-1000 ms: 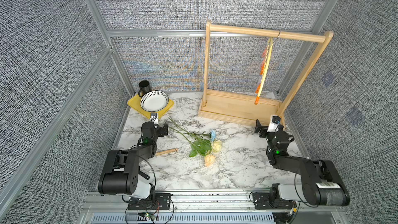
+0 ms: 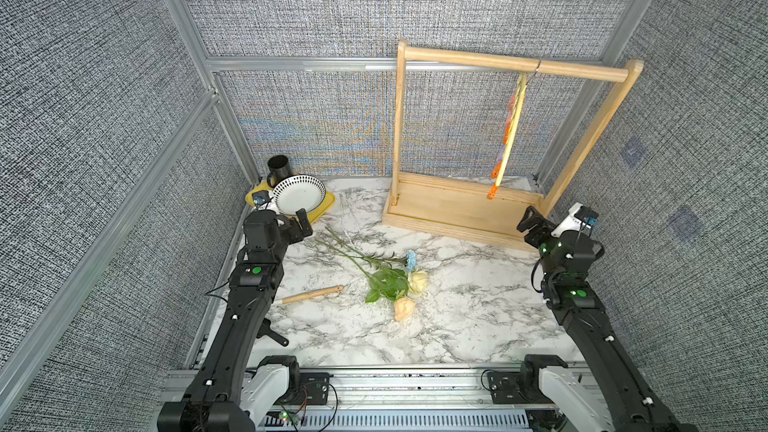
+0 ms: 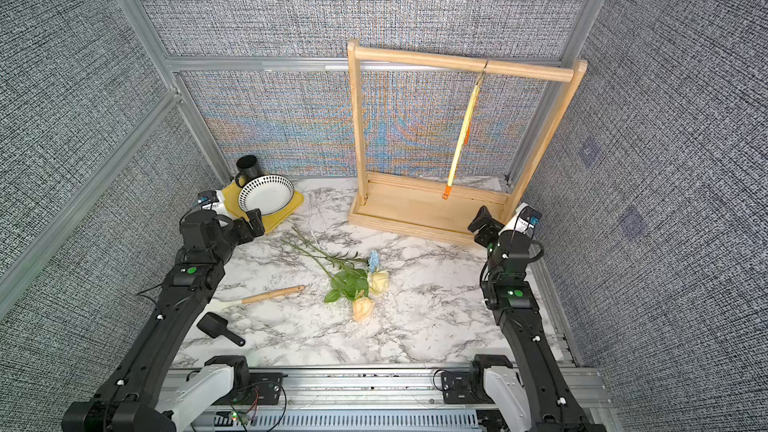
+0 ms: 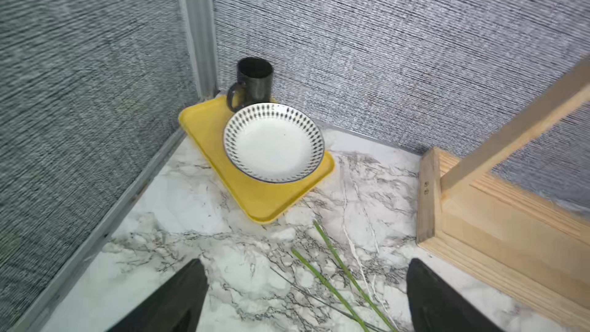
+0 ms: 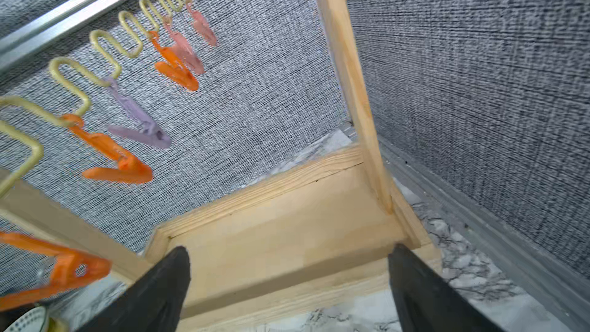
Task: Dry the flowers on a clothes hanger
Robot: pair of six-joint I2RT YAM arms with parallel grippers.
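Note:
Three flowers lie together on the marbled table: a blue one [image 2: 411, 261], a cream rose [image 2: 418, 281] and a peach rose [image 2: 404, 308], their green stems [image 4: 332, 282] running toward the back left. A yellow clip hanger [image 2: 512, 132] hangs edge-on from the bar of a wooden rack [image 2: 456, 228]. In the right wrist view, its orange clip [image 5: 123, 169] and purple clip [image 5: 144, 123] dangle with nothing in them. My left gripper is open and empty, above the table near the stem ends. Open and empty too, my right gripper is before the rack's right front corner.
On a yellow tray [image 4: 209, 126] at the back left are a patterned bowl [image 4: 273, 141] and a black mug [image 4: 255, 80]. A wooden-handled utensil [image 3: 272, 294] and a black scoop [image 3: 216, 326] lie front left. Right of the flowers the table is bare.
Both arms have stretched forward, the left gripper moving back and left, the right one back and right. The hanger swings slightly on the bar. The flowers have not moved.

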